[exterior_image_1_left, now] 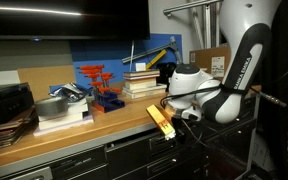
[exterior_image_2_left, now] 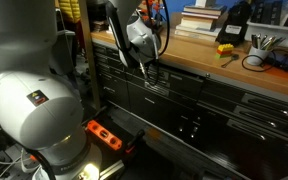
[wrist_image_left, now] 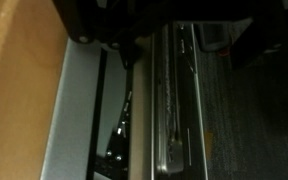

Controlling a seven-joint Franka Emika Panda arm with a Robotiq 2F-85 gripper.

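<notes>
My gripper [exterior_image_1_left: 181,132] is low in front of the dark drawer cabinet [exterior_image_1_left: 134,154], just below the edge of the wooden counter [exterior_image_1_left: 114,122]. In the wrist view, dark fingers [wrist_image_left: 252,38] stand wide apart at the top, and nothing shows held in the open gripper. Beneath them run the cabinet fronts [wrist_image_left: 69,125], with the counter along the left. A yellow-and-white piece [exterior_image_1_left: 161,121] tilts beside the hand; whether it belongs to the arm I cannot tell. Exterior view 2 has the hand by the cabinet, its fingertips too small to make out.
On the counter stand stacked books [exterior_image_1_left: 140,82], a blue bin with red tools [exterior_image_1_left: 108,101], a roll of grey tape and a cup of pens [exterior_image_2_left: 255,59]. Dark open floor [exterior_image_2_left: 179,157] lies before the drawers.
</notes>
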